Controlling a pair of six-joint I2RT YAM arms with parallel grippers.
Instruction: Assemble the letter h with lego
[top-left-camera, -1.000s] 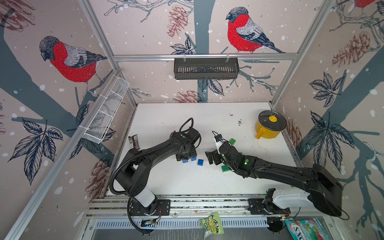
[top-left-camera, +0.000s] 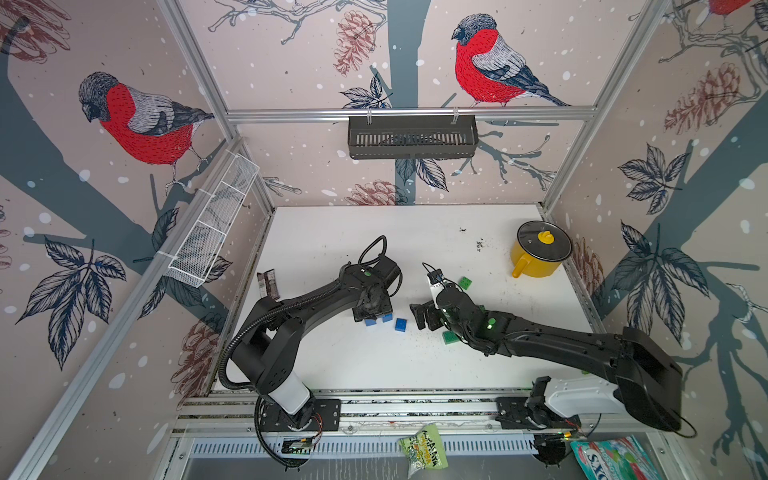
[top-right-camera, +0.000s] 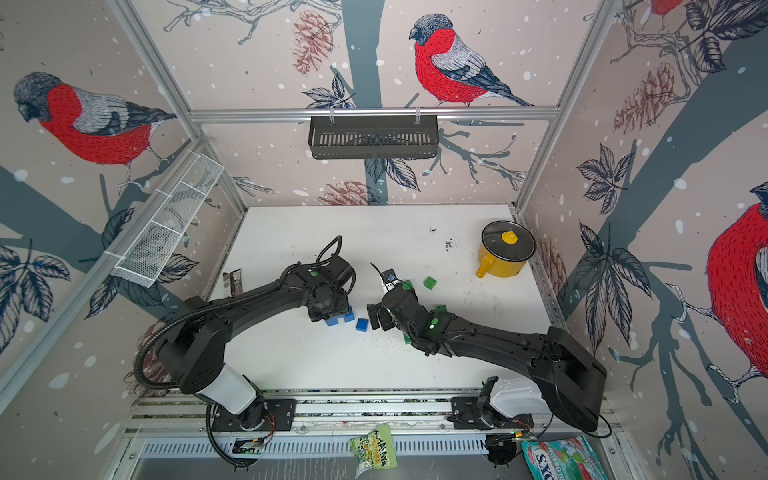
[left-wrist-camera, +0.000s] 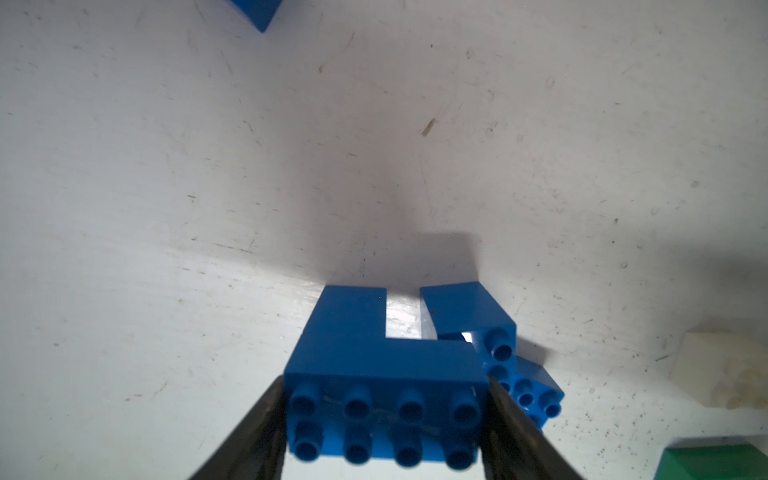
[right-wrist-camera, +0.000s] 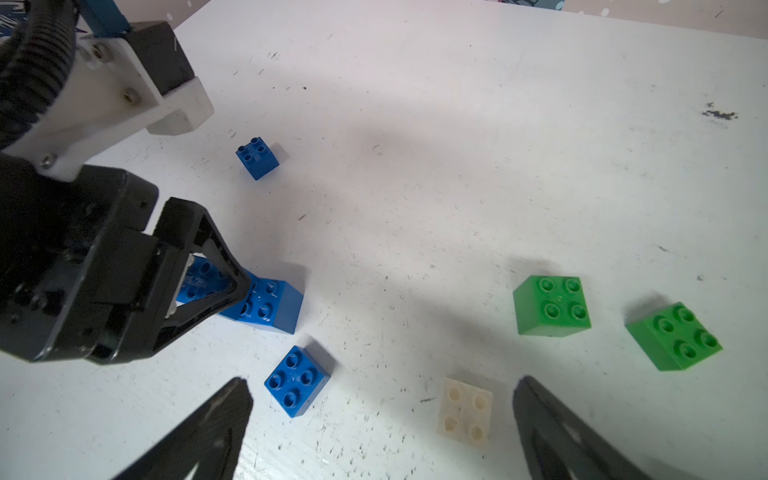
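In the left wrist view my left gripper is shut on a long studded blue brick (left-wrist-camera: 388, 357). Under that brick, blue bricks (left-wrist-camera: 468, 306) stand at both ends with a gap between; whether they are joined to it is hard to tell. My right gripper is open with nothing between its fingers, above and to the right of the left one's work. Below it in the right wrist view, a small blue brick (right-wrist-camera: 297, 381) and a white brick (right-wrist-camera: 465, 412) lie on the table. Another small blue brick (right-wrist-camera: 257, 158) lies farther off.
Two green bricks (right-wrist-camera: 552, 306) sit at the right in the right wrist view. A yellow pot (top-left-camera: 534, 260) stands at the table's right back. A dark wrapper (top-left-camera: 269, 284) lies by the left edge. The back of the table is largely clear.
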